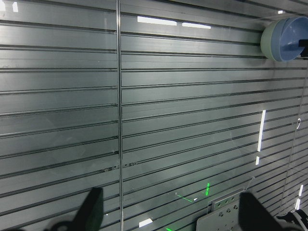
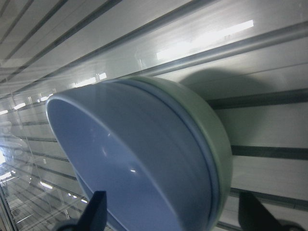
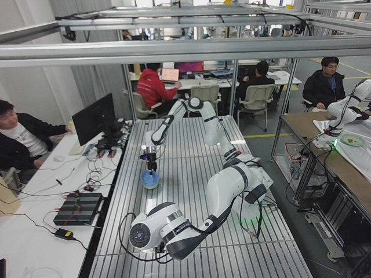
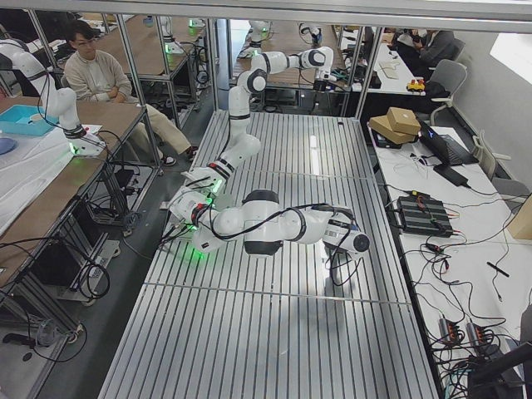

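Note:
A nested stack of bowls, two blue bowls (image 3: 149, 176) over a pale green bowl, stands on the slatted metal table, also at the top right of the left wrist view (image 1: 284, 41). My right gripper (image 3: 151, 168) is down at the stack; in its wrist view its fingers (image 2: 252, 211) straddle the near rim, and the upper blue bowl sits tilted. Whether it grips is unclear. My left gripper hangs over bare table, its fingers apart with nothing between them.
The slatted table (image 4: 258, 349) is otherwise clear apart from the two arm bases. A white side desk (image 3: 40, 249) with cables, a monitor and black boxes runs along the left in the camera left view.

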